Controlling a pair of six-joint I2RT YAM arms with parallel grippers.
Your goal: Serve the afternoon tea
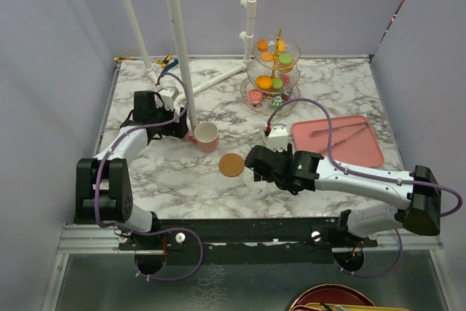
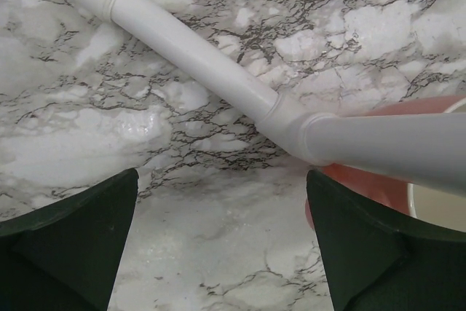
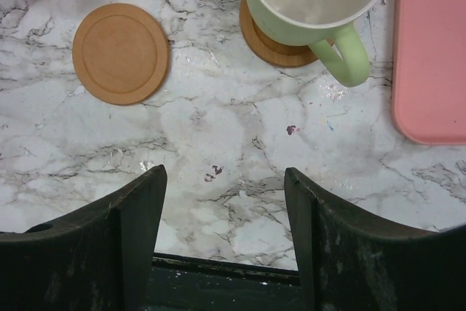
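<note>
A green cup (image 3: 313, 16) stands upright on a wooden coaster (image 3: 273, 45) in the right wrist view; the right arm mostly hides it from above. My right gripper is open and empty, clear of the cup handle. The bare wooden coaster (image 1: 231, 164) lies to the left of it. The pink cup (image 1: 207, 136) stands beside the white pole's foot, its handle pointing left. My left gripper is open and empty, just left of the pink cup, whose handle is partly behind the finger (image 2: 364, 245).
White poles (image 1: 178, 34) slant down to the table and crowd the pink cup's left and back. A tiered stand (image 1: 273, 78) of sweets stands at the back. The pink tray (image 1: 357, 151) with utensils lies right. Front centre marble is clear.
</note>
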